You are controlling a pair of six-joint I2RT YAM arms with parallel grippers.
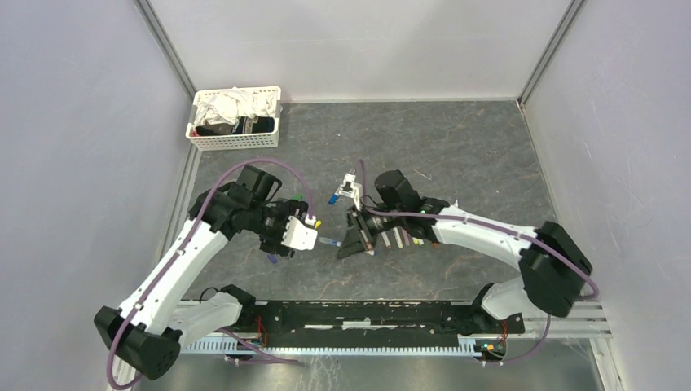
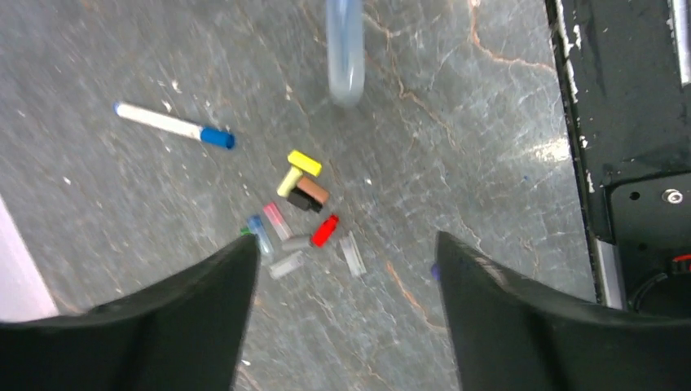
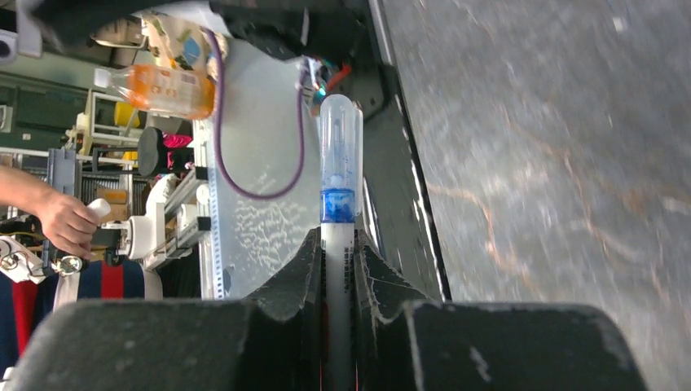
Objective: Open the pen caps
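Observation:
A pen (image 3: 337, 236) with a white barrel, blue ring and clear cap is gripped in my right gripper, shut around the barrel. The clear cap (image 3: 334, 138) is on the pen and points away from the fingers. In the top view this cap (image 1: 329, 241) extends left toward the left arm; its tip also enters the left wrist view (image 2: 345, 65) from above. My left gripper stands open, nothing visible between its fingers. Beyond them lie several loose caps, including a yellow cap (image 2: 305, 163) and a red cap (image 2: 325, 230).
A white marker (image 2: 167, 123) with a blue end lies near the loose caps. Several pens (image 1: 398, 237) lie in a row beneath the right arm. A white basket (image 1: 236, 142) with cloth stands at the back left. The table's rear right is clear.

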